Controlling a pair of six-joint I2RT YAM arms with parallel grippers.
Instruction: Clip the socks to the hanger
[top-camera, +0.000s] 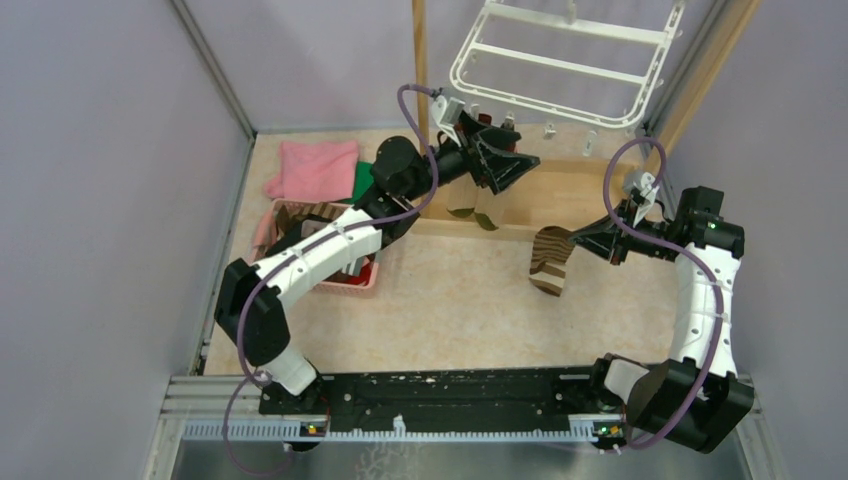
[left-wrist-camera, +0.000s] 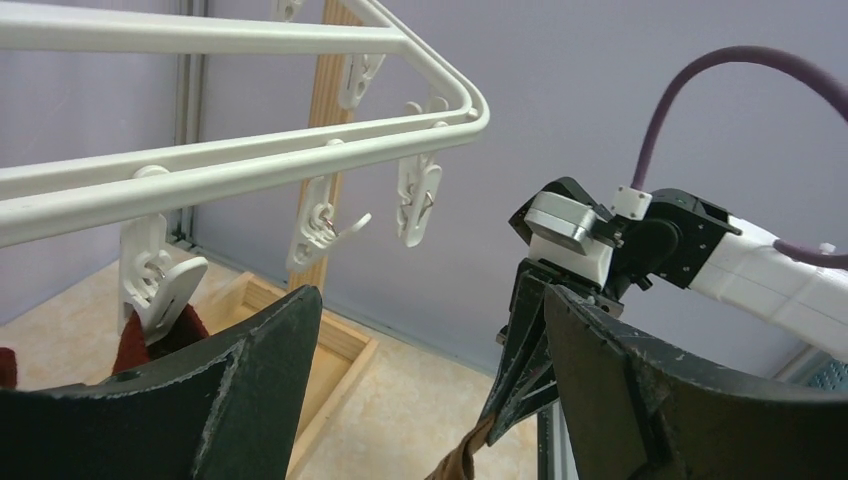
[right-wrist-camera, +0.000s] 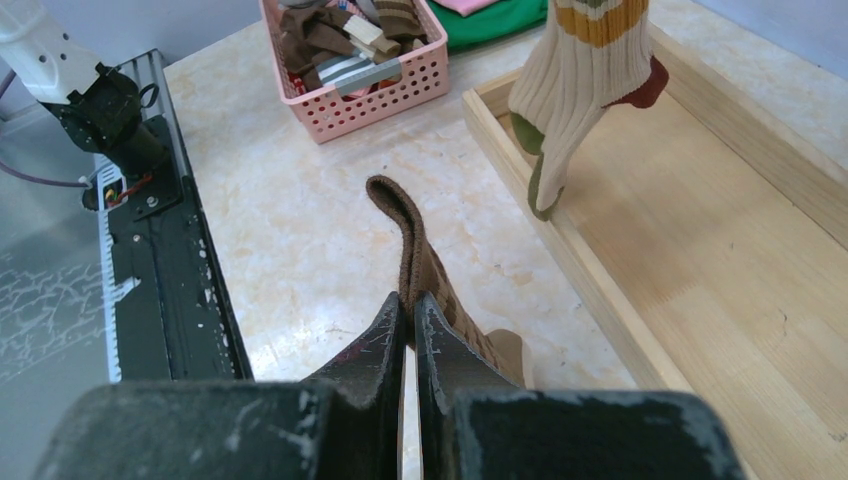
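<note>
In the top view my left gripper (top-camera: 508, 165) stands open beneath the white hanger (top-camera: 556, 110); its wrist view shows empty space between the fingers, facing white clips (left-wrist-camera: 322, 230). Socks in cream with green toes hang over the wooden tray in the right wrist view, their dark red tops below a clip in the left wrist view. My right gripper is shut on a brown striped sock (top-camera: 550, 258), held over the table to the lower right of the hanger, its top edge folded above the fingertips.
A pink basket (right-wrist-camera: 370, 110) of socks sits at the left, with pink and green cloths (top-camera: 312, 168) behind it. The wooden tray (right-wrist-camera: 750, 260) lies under the hanger. The table's front middle (top-camera: 450, 320) is clear.
</note>
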